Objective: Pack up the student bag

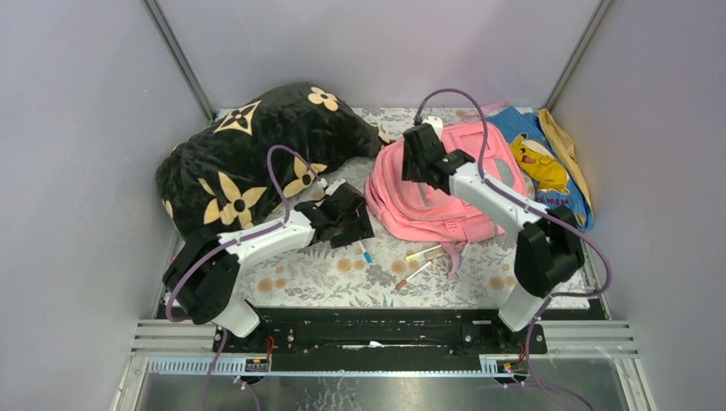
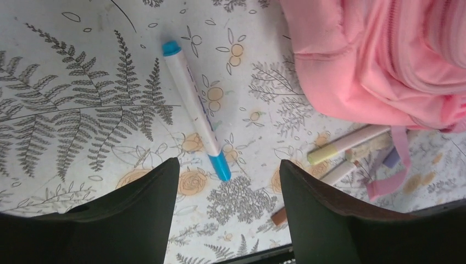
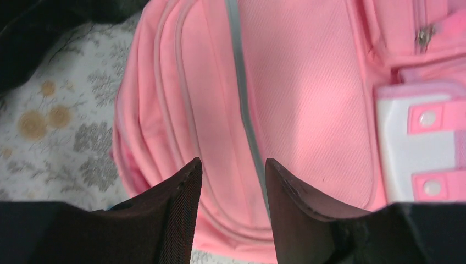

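A white marker with blue ends (image 2: 195,107) lies flat on the patterned cloth in the left wrist view. My left gripper is open above it, the marker lying below and between its fingers without contact. The pink bag (image 1: 467,184) lies on its back across the right half of the table. Over its left part hovers my right gripper, open, with only the bag's fabric below. Beside the bag's front edge lie a yellow-capped marker (image 2: 346,144) and a brown-ended one (image 2: 335,173), near a loose pink strap (image 2: 384,187).
A large black pillow with flowers (image 1: 257,163) fills the left back. A blue and yellow pouch (image 1: 548,163) lies right of the bag. Bare cloth (image 1: 317,278) stretches along the front left.
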